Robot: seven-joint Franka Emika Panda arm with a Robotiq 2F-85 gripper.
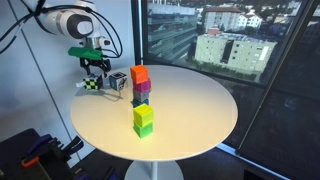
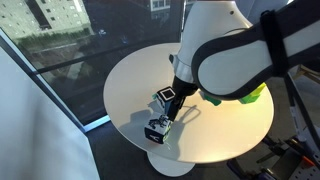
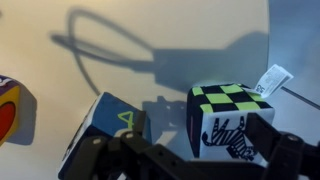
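A cube with a black-and-green checkered top (image 3: 228,97) and a black-and-white zebra on its white side lies at the lower right of the wrist view. Left of it sits a dark blue cube (image 3: 118,117) marked with a figure 4, partly covered by a finger. My gripper stands open low in that view, its fingers spread wide and holding nothing. From the first exterior view, the gripper (image 1: 96,70) is above the table's left side, near the checkered cube (image 1: 92,84) and the dark-and-white cube (image 1: 118,81).
An upright stack topped by an orange block (image 1: 138,74) stands right of these cubes. Nearer the front, a yellow block (image 1: 144,116) rests on a green block (image 1: 145,130). The right half of the round table (image 1: 200,105) is clear.
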